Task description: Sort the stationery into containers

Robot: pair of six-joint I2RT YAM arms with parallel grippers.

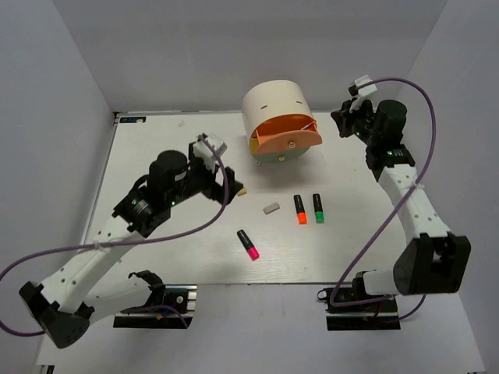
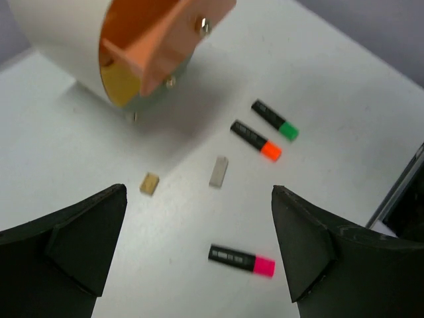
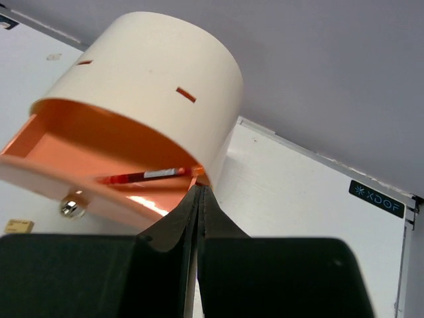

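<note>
A rounded cream container (image 1: 279, 101) stands at the table's back, its orange drawer (image 1: 288, 140) pulled out. In the right wrist view a red and black pen (image 3: 146, 175) lies in that drawer. Loose on the table are an orange-capped marker (image 2: 255, 140), a green-capped marker (image 2: 275, 120), a pink-capped marker (image 2: 242, 260), a grey eraser (image 2: 218, 171) and a small tan block (image 2: 150, 183). Above the table, left of the container, my left gripper (image 1: 226, 167) is open and empty. To the container's right my right gripper is shut, nothing showing between its fingers.
Below the orange drawer, a yellow-and-green lower section (image 2: 126, 86) of the container shows. The table (image 1: 148, 164) is bare along its left side and at the back right. A purple cable trails from each arm.
</note>
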